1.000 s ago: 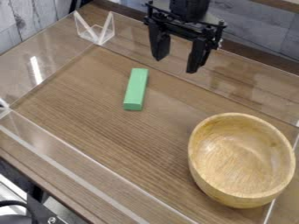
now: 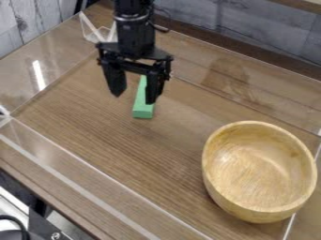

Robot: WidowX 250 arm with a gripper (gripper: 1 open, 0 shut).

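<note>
My black gripper [image 2: 131, 80] hangs in the upper middle of the camera view, over a green bar [image 2: 145, 106] that lies on the wooden table [image 2: 88, 150]. Its fingers are apart, one at each side of the bar's upper part. Whether they touch it, I cannot tell; the gripper hides some of the bar.
A round tan bowl [image 2: 257, 173] fills the lower right. A small clear wire-like object stands at the top left behind the arm. The left and centre of the table are otherwise clear.
The gripper has moved left and toward the front, from right of the green bar to over it. The bar and bowl look unmoved.
</note>
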